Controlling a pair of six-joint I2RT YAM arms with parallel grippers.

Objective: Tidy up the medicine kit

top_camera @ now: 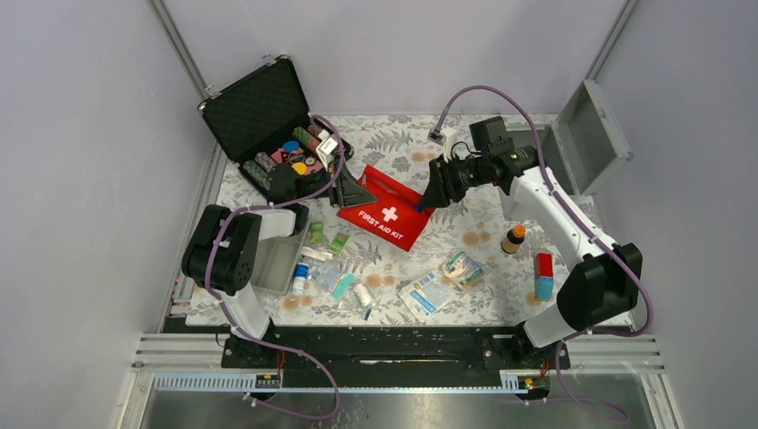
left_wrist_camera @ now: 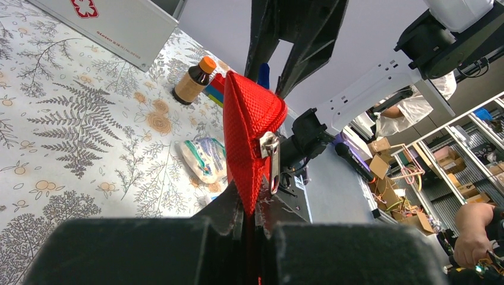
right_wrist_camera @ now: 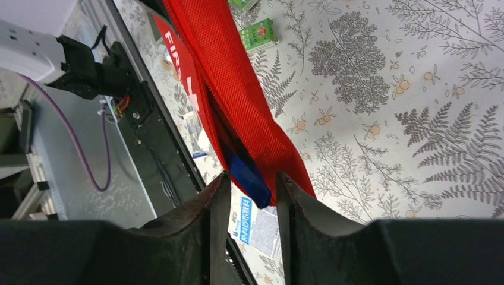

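Note:
The red first aid kit pouch [top_camera: 384, 219] is lifted above the table. My left gripper [top_camera: 356, 191] is shut on its edge, with red fabric between its fingers and a metal zip pull [left_wrist_camera: 268, 145] hanging just beyond their tips. My right gripper is part open at the pouch's other end, its fingertips around a blue object [right_wrist_camera: 246, 175] at the pouch's opening. In the left wrist view the right gripper stands just above the red fabric.
Small boxes, bandages, a leaflet and bags lie on the near table. A brown bottle [top_camera: 513, 239] stands at right beside a red-blue box [top_camera: 544, 277]. An open case [top_camera: 255, 107] and a grey bin [top_camera: 275, 268] are at left, an open white box [top_camera: 592, 143] at back right.

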